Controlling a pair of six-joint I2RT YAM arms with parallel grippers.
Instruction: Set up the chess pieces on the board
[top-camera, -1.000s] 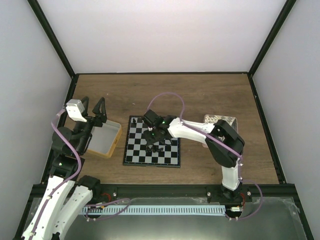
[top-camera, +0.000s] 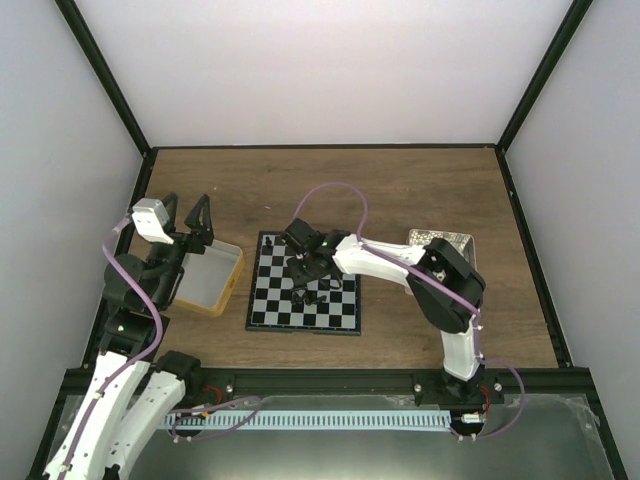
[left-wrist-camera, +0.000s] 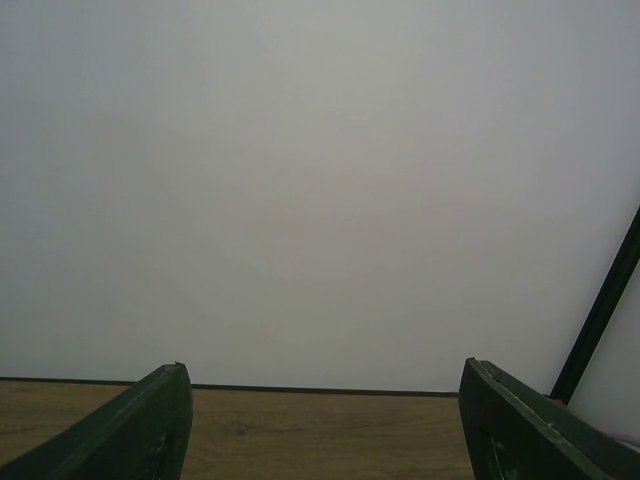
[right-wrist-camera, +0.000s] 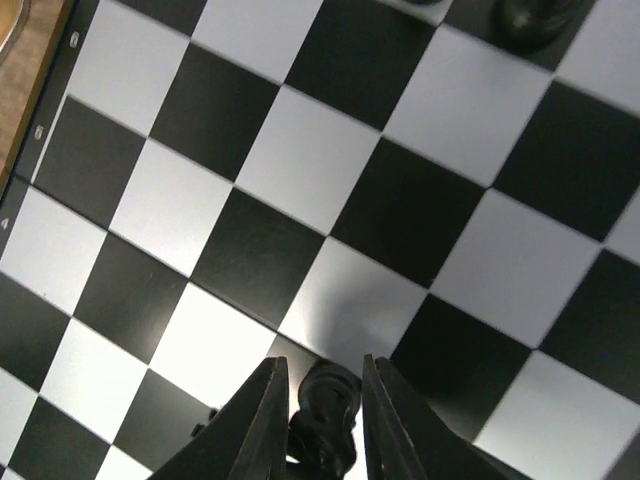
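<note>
The chessboard (top-camera: 270, 310) lies in the middle of the table, with dark pieces on it, several near its centre. My right gripper (top-camera: 298, 268) is low over them. In the right wrist view its fingers (right-wrist-camera: 257, 430) stand part apart around a dark piece (right-wrist-camera: 327, 420); whether they touch it I cannot tell. More dark pieces (right-wrist-camera: 530, 15) stand at the top of that view. My left gripper (top-camera: 185, 215) is raised at the left, open and empty, its wrist view facing the back wall.
An empty wooden-rimmed box (top-camera: 230, 282) sits left of the board. A tray (top-camera: 460, 240) of light pieces is to the right, partly under my right arm. The back of the table is clear.
My right arm has shifted slightly over the board. The left arm has not moved.
</note>
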